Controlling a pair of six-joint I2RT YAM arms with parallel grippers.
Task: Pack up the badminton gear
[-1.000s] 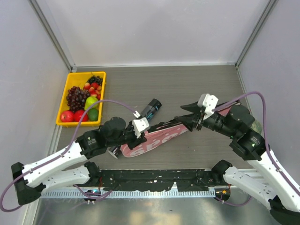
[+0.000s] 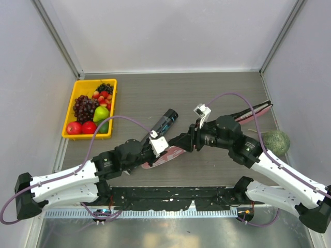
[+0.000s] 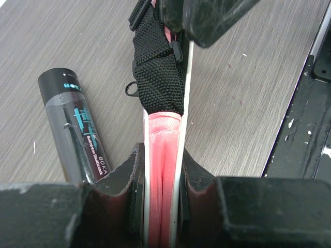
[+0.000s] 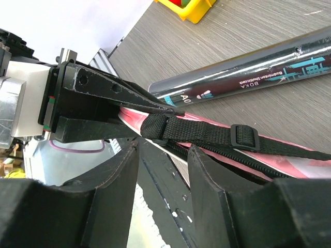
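A pink racket bag point(image 2: 168, 155) with black zip and strap runs diagonally across the table, partly hidden by both arms. In the left wrist view its pink end point(image 3: 163, 134) passes between the fingers of my left gripper, which look closed onto it. My right gripper is open, its fingertips at the black strap point(image 4: 207, 133) near the left gripper. A dark shuttlecock tube point(image 2: 163, 124) lies beside the bag, behind it in the top view.
A yellow basket of fruit point(image 2: 69, 113) sits at the back left. A melon point(image 2: 276, 143) lies at the right. The back middle of the table is clear.
My right gripper has moved left along the bag toward my left gripper. The left gripper has shifted slightly right with the bag end.
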